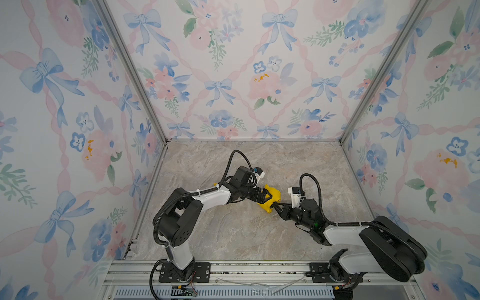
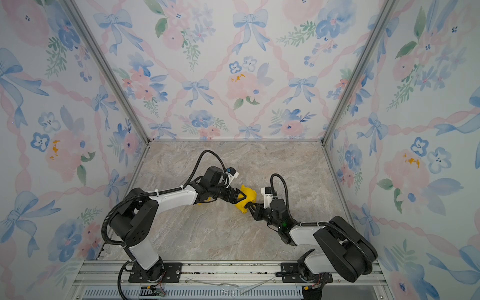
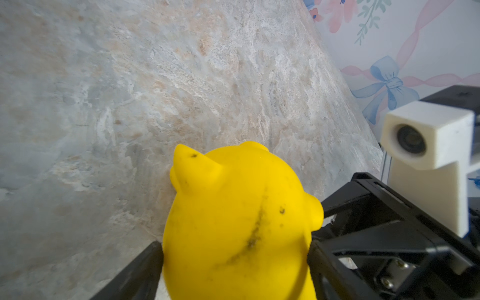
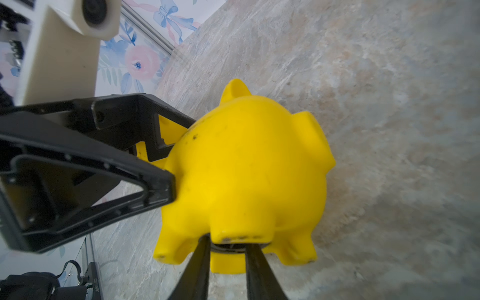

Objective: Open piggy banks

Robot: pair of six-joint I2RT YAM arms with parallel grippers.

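Note:
A yellow piggy bank (image 3: 237, 215) is clasped across its body by my left gripper, one black finger on each flank. In the right wrist view its snout (image 4: 242, 220) faces the camera, and a dark round plug (image 4: 227, 247) shows partly on the underside below it. My right gripper has its narrow fingertips at that plug, under the snout, a small gap between them. Whether they touch the plug cannot be told. In the top left view both grippers meet at the piggy bank (image 1: 273, 198) over mid-floor.
Another yellow object (image 2: 205, 201) lies behind the left forearm, mostly hidden. Around the arms the marbled floor (image 1: 280, 160) is bare. Floral walls (image 1: 240, 75) enclose the back and sides. The two wrists stand close together at the piggy bank.

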